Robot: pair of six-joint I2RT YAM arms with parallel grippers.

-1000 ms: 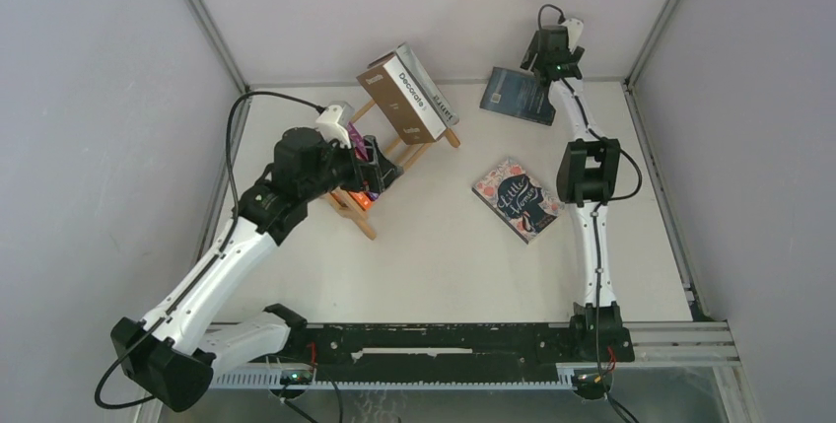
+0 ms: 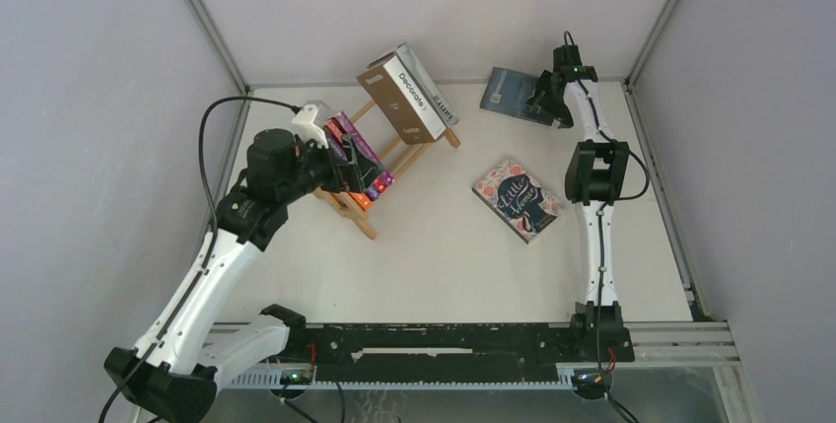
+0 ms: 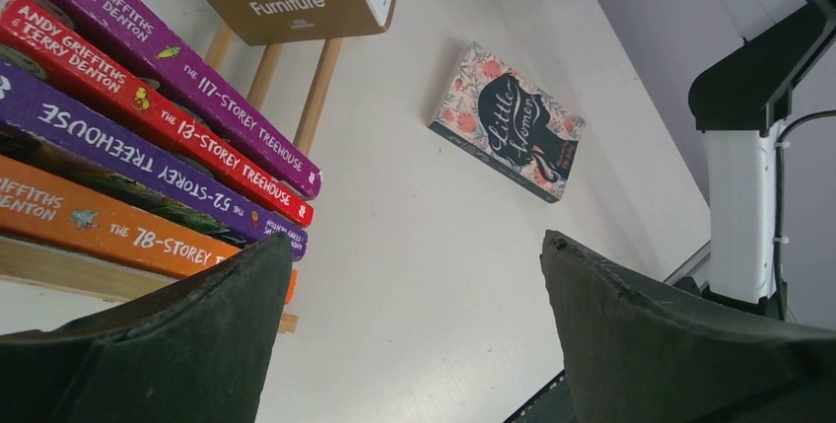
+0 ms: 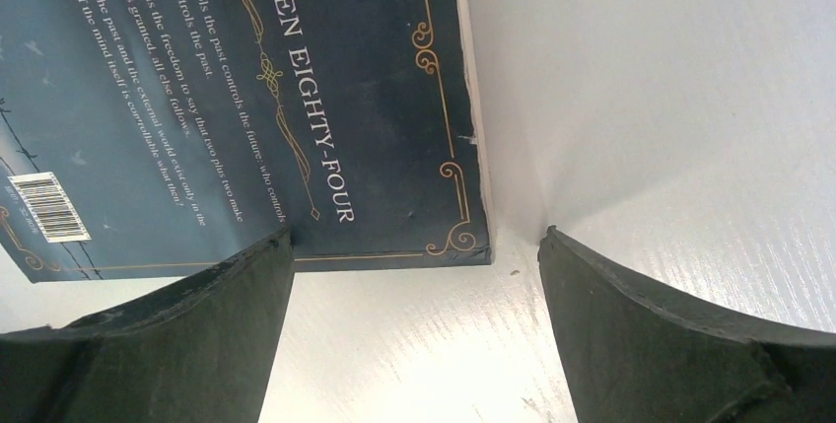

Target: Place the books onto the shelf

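A dark blue Nineteen Eighty-Four book [image 2: 506, 94] lies flat at the back right. My right gripper is open over its edge, fingers straddling the book's near corner [image 4: 453, 236]. The Little Women book [image 2: 515, 198] lies flat in the middle right. A wooden rack [image 2: 355, 216] holds Treehouse books [image 3: 148, 68] in purple, red and orange, plus brown and grey boxed files [image 2: 402, 100], one labelled Decorate. My left gripper is open above the front end of the Treehouse books, with nothing between its fingers.
The front middle of the white table [image 2: 434, 275] is clear. Grey walls and metal rails [image 2: 651, 176] bound the sides and back.
My right gripper has come down and toward the front over the blue book's edge. My left gripper has shifted slightly toward the left. The books and files have not moved.
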